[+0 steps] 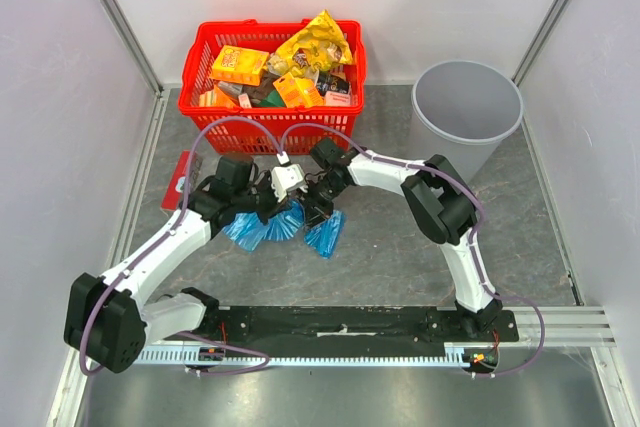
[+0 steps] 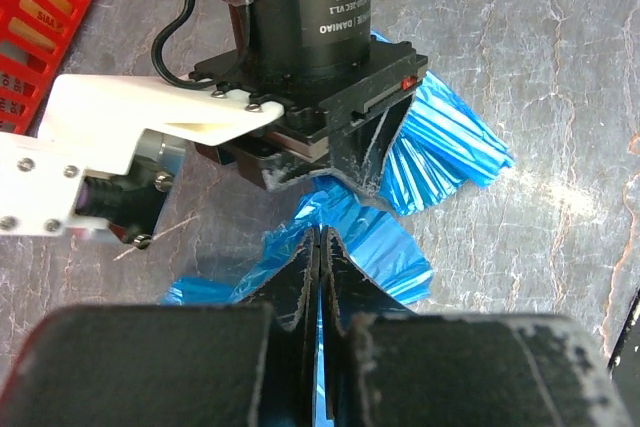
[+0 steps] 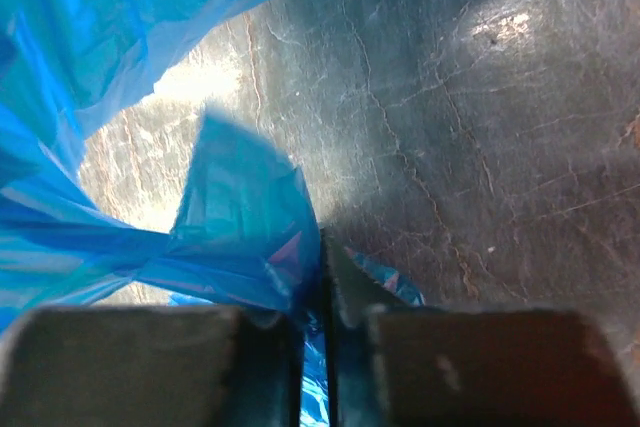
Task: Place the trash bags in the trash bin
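Crumpled blue trash bag plastic point(image 1: 262, 228) fans over the floor below my left gripper, whose fingers are pressed together on a fold of it. A second blue stretch point(image 1: 325, 235) lies under my right gripper; whether it is a separate bag cannot be made out. In the right wrist view, a twisted blue strand point(image 3: 150, 252) runs taut to the right fingertips, which stand close together with plastic at them. Whether they pinch it is unclear. At the back right stands the grey trash bin point(image 1: 466, 137); no bag shows in its visible interior.
Behind the grippers, a red basket point(image 1: 270, 127) holds several snack packets. A red box point(image 1: 180, 183) lies by the left wall. Clear grey floor point(image 1: 400, 257) extends in front of the bin.
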